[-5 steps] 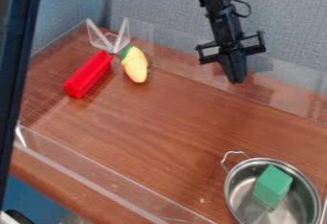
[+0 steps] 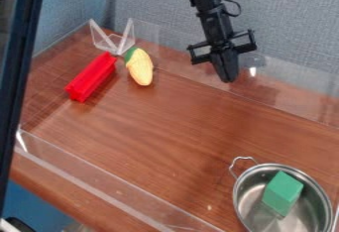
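Note:
My gripper (image 2: 225,69) hangs from the black arm at the back middle, shut, with nothing visible between its fingers, above the wooden tray's bare floor. A red block (image 2: 91,77) lies at the left, beside a yellow vegetable (image 2: 141,67) with a green tip, likely a toy corn. At the front right a steel pot (image 2: 245,208) holds a green block (image 2: 282,192).
Clear low walls edge the wooden surface (image 2: 159,142), with a clear angular piece at the back left corner. The middle is free. A grey-blue padded wall rises behind, and a dark post stands at the far left.
My gripper has moved a little to the left over the last second. The objects on the surface have not moved.

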